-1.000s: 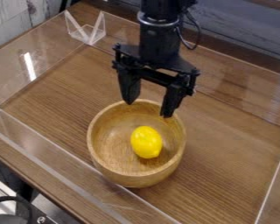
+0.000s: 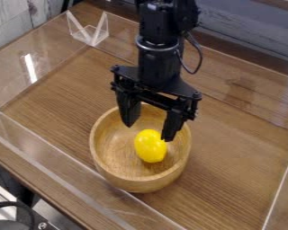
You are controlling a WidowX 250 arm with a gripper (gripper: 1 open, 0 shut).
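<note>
A round tan bowl (image 2: 122,169) sits on the wooden table, holding a yellow oval object (image 2: 150,146) near its middle. My black gripper (image 2: 151,119) hangs over the back of the bowl, its two fingers spread wide apart, one at the left and one at the right, above and behind the yellow object. Nothing shows between them.
The wooden table (image 2: 237,180) is bare to the right and at the left. A clear plastic piece (image 2: 89,27) lies at the upper left. A dark cable runs at the lower left edge.
My gripper has moved down and slightly toward the front of the bowl, closer to the yellow object, staying open. The bowl and yellow object have not visibly moved.
</note>
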